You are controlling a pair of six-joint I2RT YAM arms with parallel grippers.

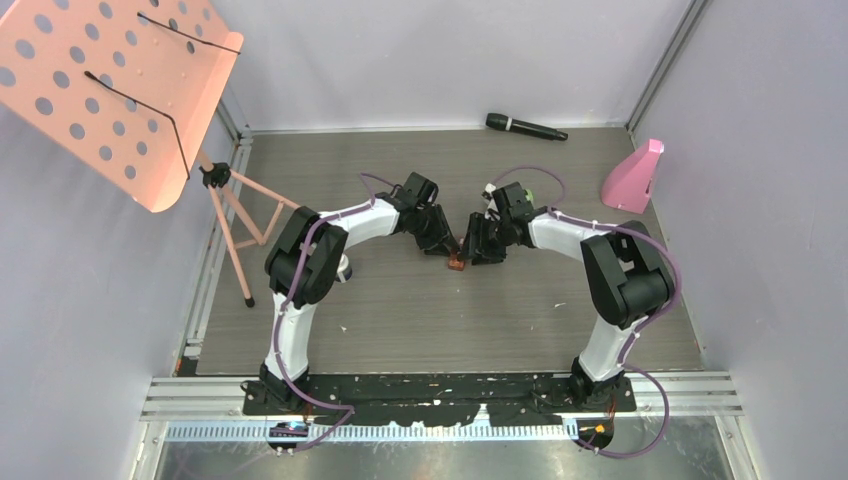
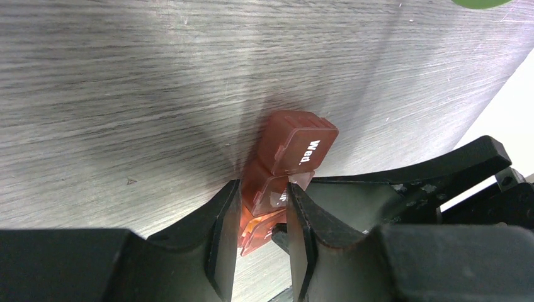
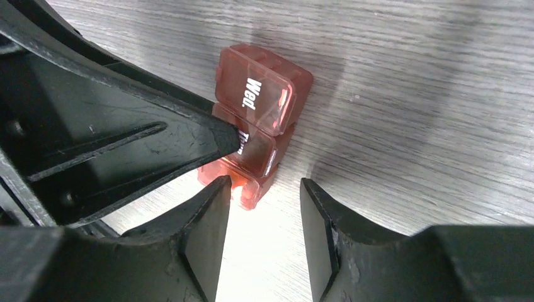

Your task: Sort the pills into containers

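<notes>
A red-brown pill box with "Wed." on a lid lies on the table between my two grippers. In the left wrist view, the fingertips of my left gripper stand a little apart over the box; whether they grip it is unclear. One fingertip of my right gripper is close to the box's near compartment, where something orange shows. Bare table appears between the right fingertips, and I see nothing held there. A left-gripper finger covers part of the box. Individual pills are hard to make out.
Beside the right gripper is a green object, partly hidden. A white round container sits by the left arm. A microphone and a pink object lie toward the back and right. The front table is clear.
</notes>
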